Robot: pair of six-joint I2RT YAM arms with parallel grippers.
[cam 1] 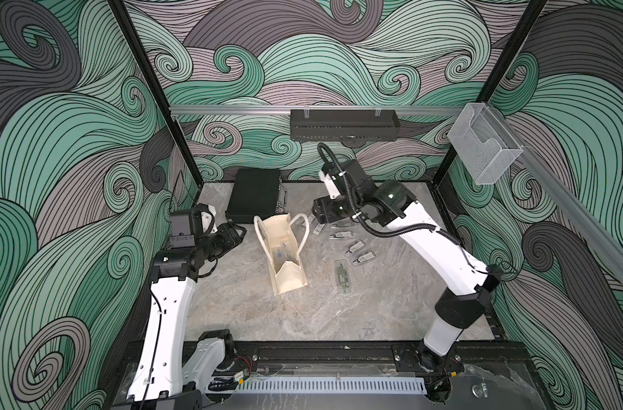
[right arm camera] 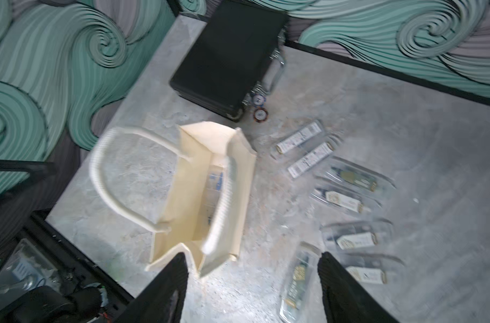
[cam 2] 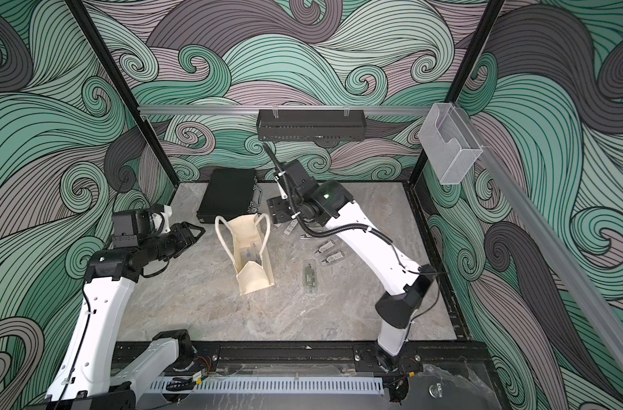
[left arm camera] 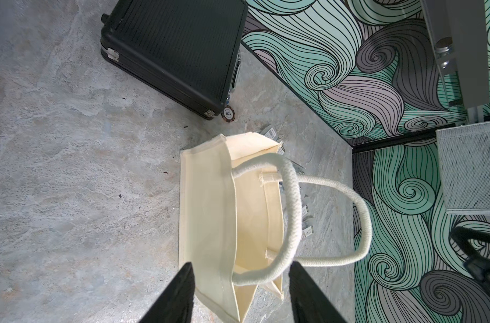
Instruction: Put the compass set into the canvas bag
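The cream canvas bag [cam 1: 284, 274] stands upright on the table, its mouth open and both rope handles up. Inside it lies a clear package with blue markings [right arm camera: 215, 182]; I cannot tell for sure that it is the compass set. My right gripper, open and empty, is raised to the right of the bag, above the loose packs. My left gripper is open as well and hangs to the left of the bag, apart from it. The bag's near wall hides its contents in the left wrist view.
Several clear packs lie right of the bag, including a green-tinted pack [cam 1: 343, 276] in front and a white-labelled pack [right arm camera: 359, 240]. A black case [cam 1: 254, 194] sits behind, with small chips [right arm camera: 260, 114] by its corner. The front of the table is clear.
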